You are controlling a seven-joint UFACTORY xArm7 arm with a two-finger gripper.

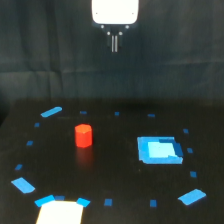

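A small red block (pixel 83 136) stands on the dark table, left of the middle. To the right lies a blue-edged square (pixel 143 148) with a pale, bright centre. High at the top of the view, well above the table and the block, hangs my gripper (pixel 115 49). Its two thin fingers point down close together, with only a narrow slit between them and no object visible there. The upper part of the white hand is cut off by the frame's edge.
Blue tape strips mark the table, among them one at the back left (pixel 51 112) and one at the front right (pixel 192 197). A bright white object (pixel 60 212) is cut off at the front left. Open table lies between block and square.
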